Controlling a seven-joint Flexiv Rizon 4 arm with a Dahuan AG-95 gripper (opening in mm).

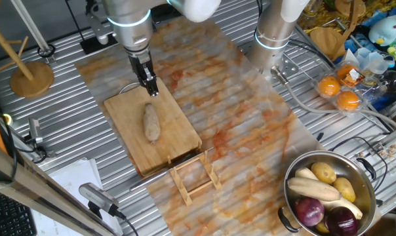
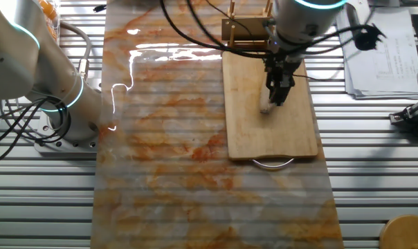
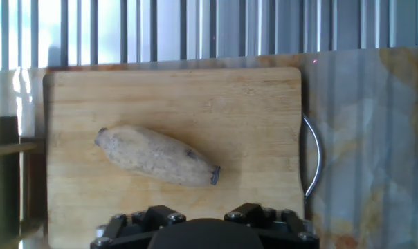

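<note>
A pale brown, lotus-root-like vegetable [image 3: 157,158] lies on the wooden cutting board [image 3: 257,104], slanting across its middle in the wrist view. The same root [image 1: 151,123] shows whole in exterior view 1. My gripper [image 1: 152,92] hangs near the board's handle end, by one end of the root. Along the bottom of the wrist view, its fingers [image 3: 160,216] stand wide apart, open, with nothing between them. Exterior view 2 has the gripper [image 2: 277,97] above the board, largely hiding the root [image 2: 266,105].
A small wooden rack [image 1: 195,178] stands at the board's far end, beside a long thin metal item [image 1: 149,181]. Several vegetables fill a steel pot [image 1: 366,196] at lower right. The marbled mat [image 2: 167,180] beside the board is clear.
</note>
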